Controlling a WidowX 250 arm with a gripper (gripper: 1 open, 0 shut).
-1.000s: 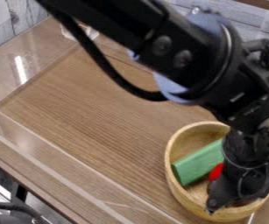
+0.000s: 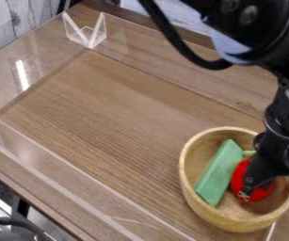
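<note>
A wooden bowl [image 2: 203, 209] sits at the lower right of the table, holding a green block [image 2: 217, 171] on its left side and a red round object [image 2: 251, 172] on its right. My black gripper [image 2: 252, 185] reaches in from the right, its tips over the red object, partly hiding it. It looks shut; I cannot see anything clearly held between its fingers.
The wooden table [image 2: 96, 113] is clear across its middle and left. A clear plastic piece [image 2: 87, 28] stands at the back left. A dark cable runs across the top right. The table's near left edge shows at the lower left.
The arm has risen and moved back toward the upper right, uncovering more of the table's back and the red object in the bowl.
</note>
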